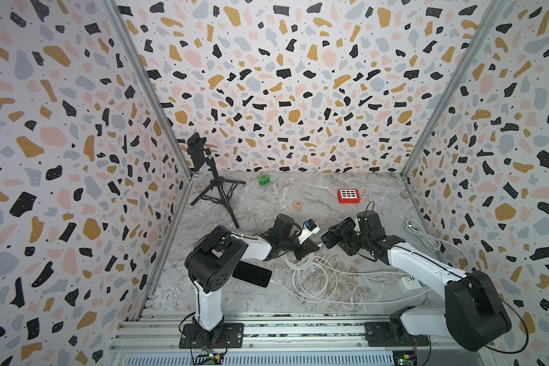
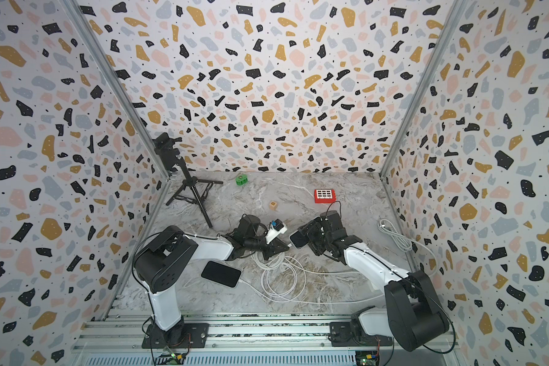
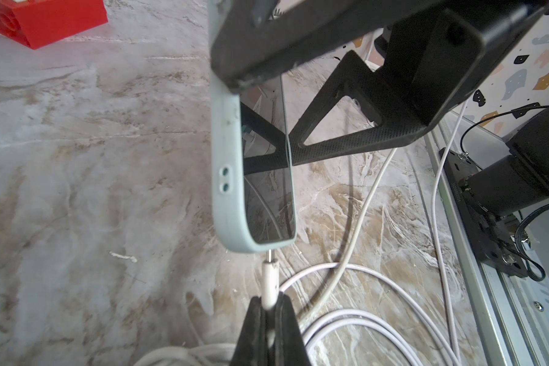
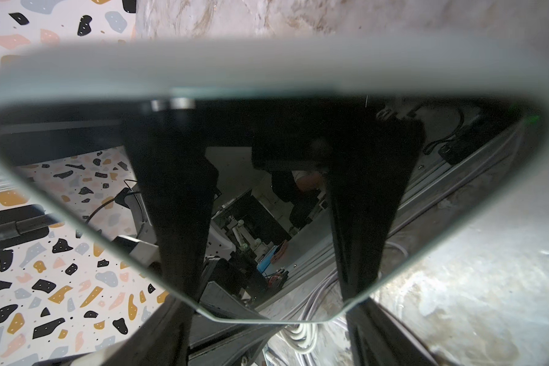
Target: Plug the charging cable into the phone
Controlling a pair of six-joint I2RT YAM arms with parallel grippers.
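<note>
In the left wrist view a phone [image 3: 227,201] in a pale blue case hangs above the table, gripped across its sides by my right gripper [image 1: 340,235]. Its lower short edge faces a white cable plug [image 3: 270,280], which my left gripper is shut on. The plug's thin metal tip reaches up to the phone's edge near the screen side; whether any of it sits inside the port cannot be told. From the right wrist, the dark screen [image 4: 268,213] fills the view and hides much of the fingers.
A second phone [image 1: 252,274] lies flat at front left with a cable at its end. White cable coils [image 1: 314,280] spread below the grippers. A red box [image 1: 348,195], green block [image 1: 264,180], small wooden block [image 1: 297,205] and black tripod [image 1: 218,183] stand farther back.
</note>
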